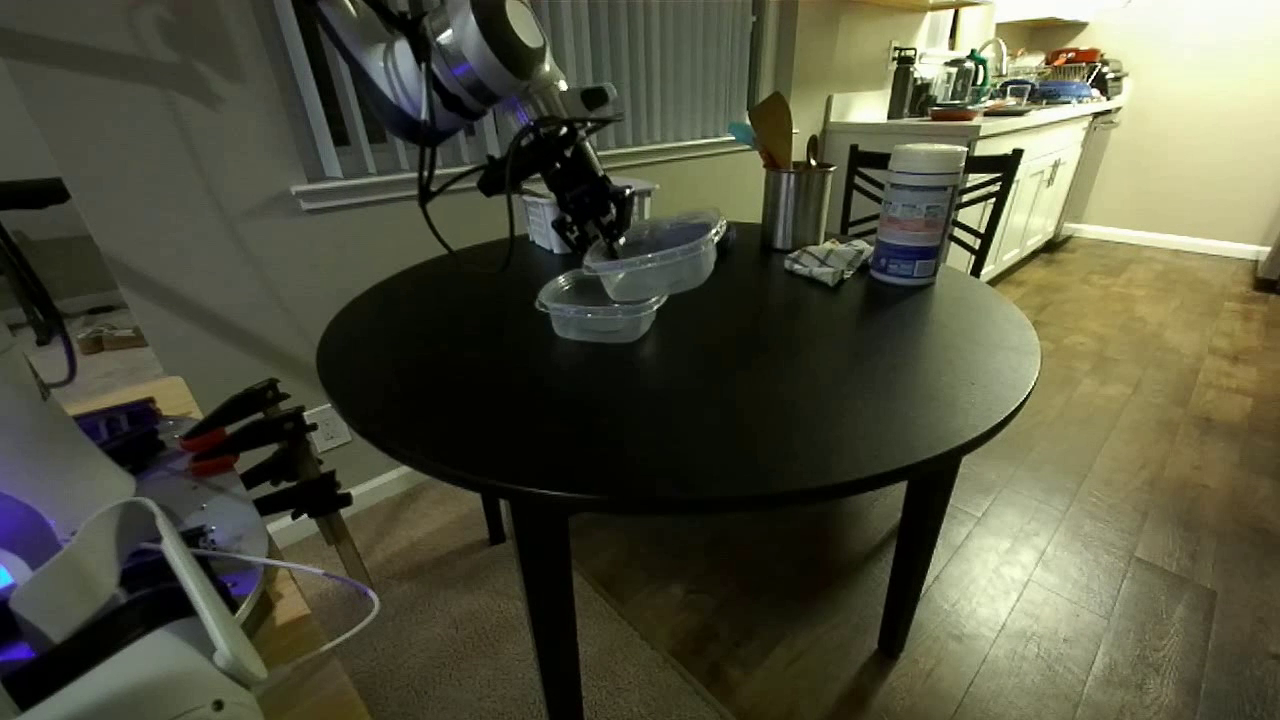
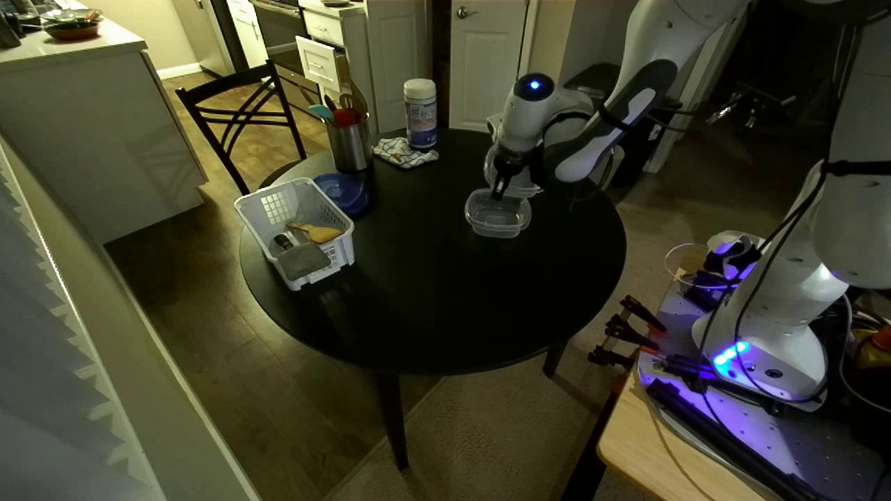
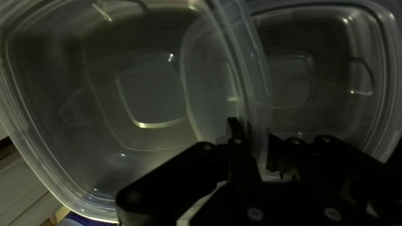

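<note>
My gripper is shut on the near wall of a clear plastic container (image 3: 150, 94), which fills the left of the wrist view. In exterior view 1 this held container (image 1: 672, 266) hangs tilted, its far side higher. Below it and partly overlapped by it, a second clear container (image 1: 596, 322) rests upright on the black table. The wrist view shows that second container (image 3: 331, 75) on the right, behind the held one's rim. Whether the two touch cannot be told. Both look empty. The arm hides much of the held one in exterior view 2.
A white basket (image 2: 342, 250) with utensils stands near a blue lid (image 2: 344, 193). At the table's far side are a steel utensil holder (image 1: 797, 206), a cloth (image 1: 828, 260) and a wipes canister (image 1: 919, 216). The front of the black table (image 1: 720, 408) is clear.
</note>
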